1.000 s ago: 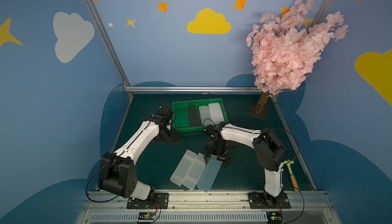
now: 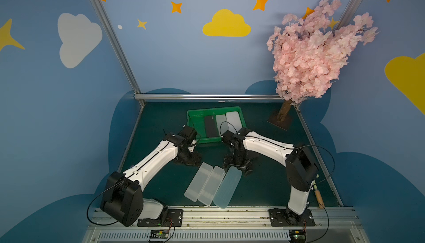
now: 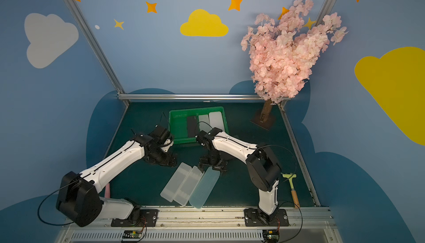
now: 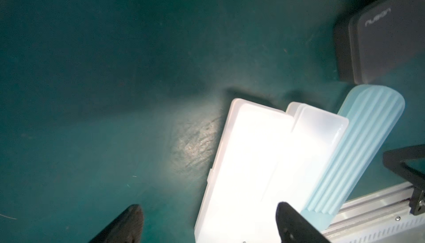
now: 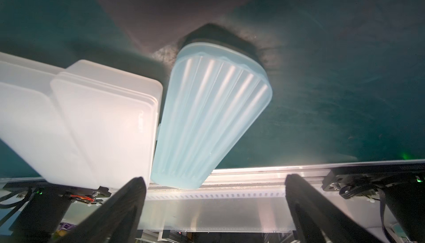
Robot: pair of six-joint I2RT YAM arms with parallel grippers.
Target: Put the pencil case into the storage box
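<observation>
Two pale translucent pencil cases [image 2: 198, 181] [image 4: 259, 167] lie side by side near the front, beside a light blue ribbed one [image 5: 208, 114]. A dark grey case [image 4: 383, 34] lies behind them, partly under my right gripper in the top views. The green storage box [image 2: 194, 127] at the back holds a black case, a grey one and a white one. My left gripper hangs open over the table just left of the pale cases; my right gripper is open above the light blue case. Neither has anything between its fingers.
A blossom tree on a stand [image 2: 279, 121] occupies the back right. A hammer-like tool [image 3: 293, 192] lies at the right edge, and a pink object [image 3: 107, 189] at the left. The table's left side is mostly clear.
My left gripper has moved right and toward the front, closer to the pale cases. The right arm has shifted slightly right, with its gripper a little higher in the top left view.
</observation>
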